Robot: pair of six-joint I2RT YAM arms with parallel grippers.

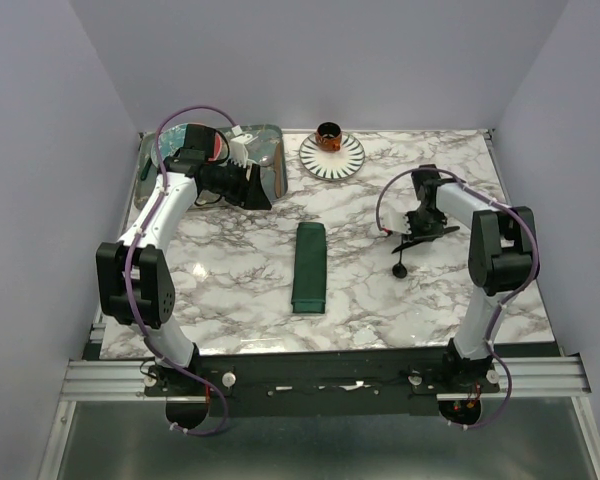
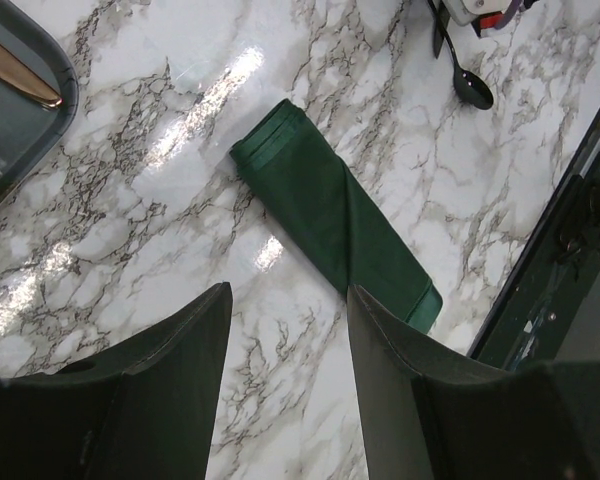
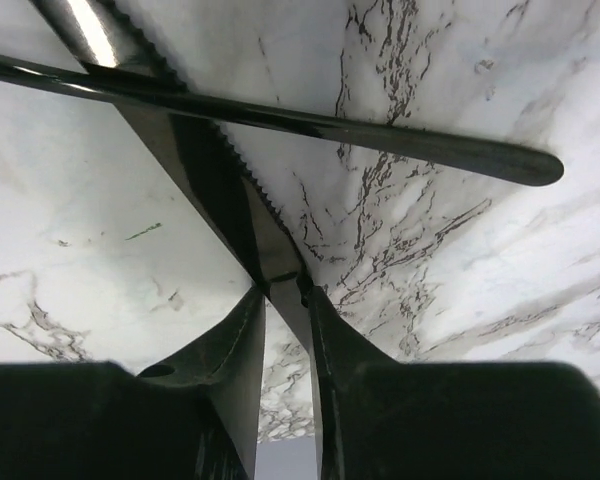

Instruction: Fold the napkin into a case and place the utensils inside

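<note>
The green napkin lies folded into a long strip (image 1: 309,270) at the table's middle; the left wrist view shows it (image 2: 310,210) too. My left gripper (image 1: 248,195) hangs open above the tray's edge. On the right, my right gripper is down at the black knife (image 3: 210,180), its fingertips close together around the handle, just past the blade. A black spoon (image 1: 400,269) lies beside it, its handle (image 3: 440,150) crossing over the knife.
A grey tray (image 1: 275,140) with plates and utensils sits back left. A striped plate (image 1: 331,169) with an orange mug (image 1: 328,136) stands at the back. The front left of the table is clear.
</note>
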